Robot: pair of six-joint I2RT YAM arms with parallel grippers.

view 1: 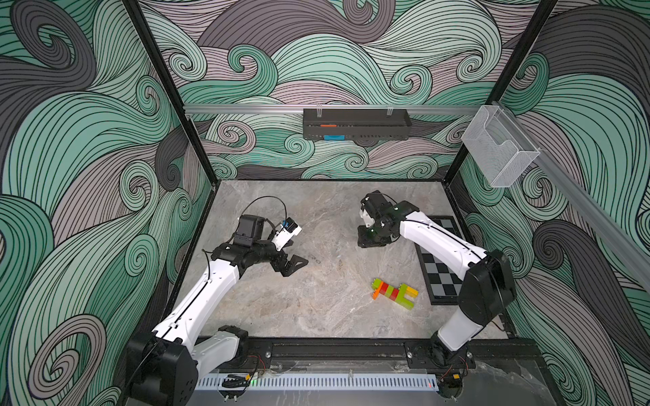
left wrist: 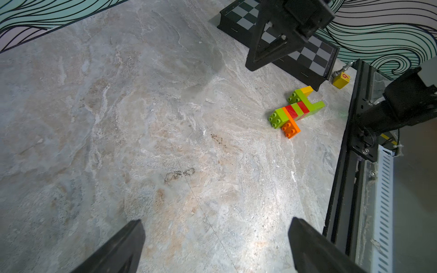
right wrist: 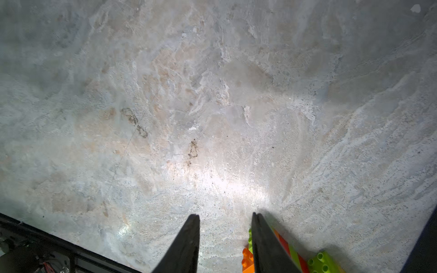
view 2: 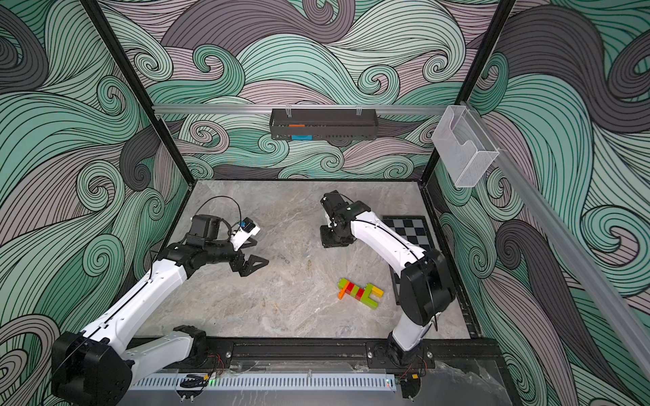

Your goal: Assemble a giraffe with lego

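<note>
An assembled lego piece of green, red, orange and yellow bricks (view 1: 394, 292) lies on its side on the table, front right, also visible in the right top view (view 2: 359, 292) and left wrist view (left wrist: 295, 111). My left gripper (view 1: 291, 264) is open and empty over the left of the table, its fingers wide apart in its wrist view. My right gripper is part open with nothing between its fingers, raised above the table behind the bricks, which show at the bottom of the right wrist view.
A black-and-grey checkerboard box (view 1: 440, 277) stands along the right edge, partly behind the right arm. The middle and back of the marble table (view 1: 325, 297) are clear. A rail with a dark tray (view 1: 356, 123) and a mesh basket (view 1: 499, 149) runs above.
</note>
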